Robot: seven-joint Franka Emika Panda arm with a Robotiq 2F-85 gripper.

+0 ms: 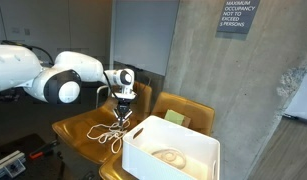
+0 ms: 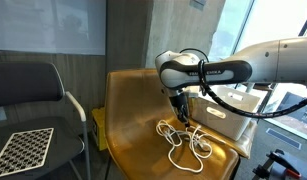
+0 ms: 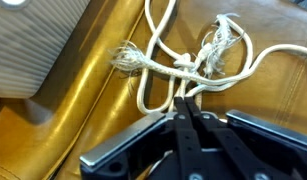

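A white rope lies in loops on the brown leather seat, with knots and frayed ends showing in the wrist view. My gripper points down at the rope beside the knots. Its fingers are close together, shut on a strand of the rope that runs up to their tips. In exterior view 2 the gripper stands over the far part of the rope, most of which still rests on the leather. The exact grip is partly hidden by the fingers.
A white bin stands right of the rope, with a coil of rope inside it. Behind the bin, a greenish cushion leans on a brown chair. A black chair is at the left in exterior view 2.
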